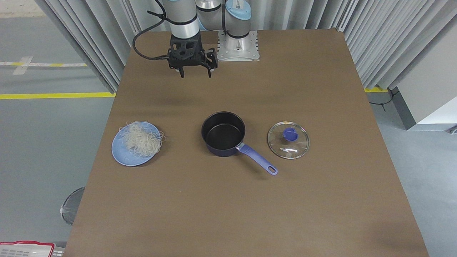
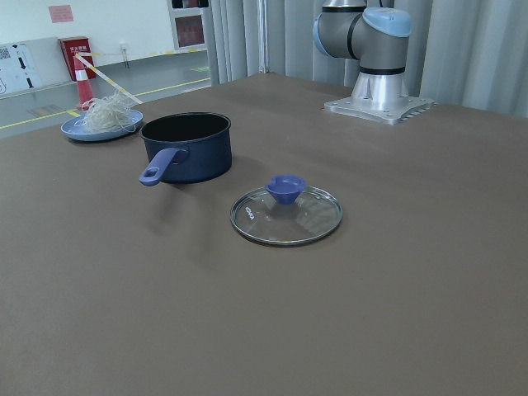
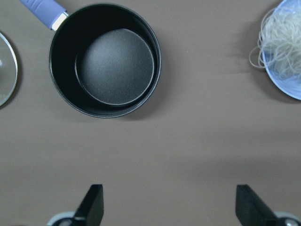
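My gripper (image 1: 196,73) hangs at the back left of the table near the arm's base, open with nothing between its fingers, which show at the bottom of the wrist view. A dark saucepan (image 1: 222,130) with a blue handle (image 1: 257,157) stands empty at the table's middle. Right of it in the front view lies a glass lid (image 1: 287,147) with a blue knob (image 1: 290,134). To the left, a blue plate (image 1: 122,150) holds a pile of white noodles (image 1: 141,139).
The brown table (image 1: 257,205) is clear in front and around these items. The robot's base plate (image 1: 237,53) stands at the back edge, before grey curtains.
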